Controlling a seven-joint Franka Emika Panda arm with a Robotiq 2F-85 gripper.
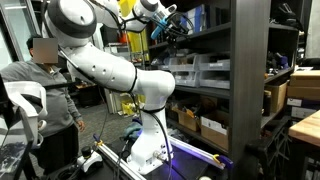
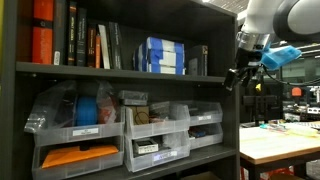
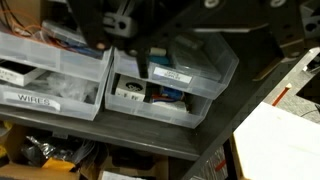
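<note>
My gripper hangs high beside the dark shelf unit, close to the upper shelf. In the second exterior view, the gripper is at the right end of the shelves, its tip toward the unit. Dark, blurred gripper parts fill the top of the wrist view. The fingers stand open and no object shows in them. Below in the wrist view are clear plastic drawers: one labelled WIRES, and a right-hand lower bin holding small boxes.
Books and a blue-and-white box stand on the upper shelf. Stacked bins fill the shelf below. The shelf's side panel rises near my arm. A person stands at left. A wooden table is at right.
</note>
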